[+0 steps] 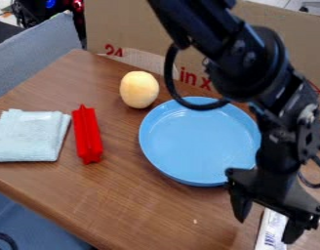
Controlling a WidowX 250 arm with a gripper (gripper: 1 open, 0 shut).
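Note:
My black gripper (265, 212) is low at the right front of the wooden table, its fingers over a white squeeze tube. The fingers look apart; whether anything lies between them is unclear. A blue plate (189, 146) lies behind the gripper, partly hidden by the arm. A red object (87, 134) lies left of the plate, with a folded pale cloth (26, 137) further left. A yellow round object (140, 89) sits behind the plate.
A cardboard box (130, 29) stands along the back. The bare table (130, 200) is clear at the front left. A grey padded edge (26, 73) borders the left.

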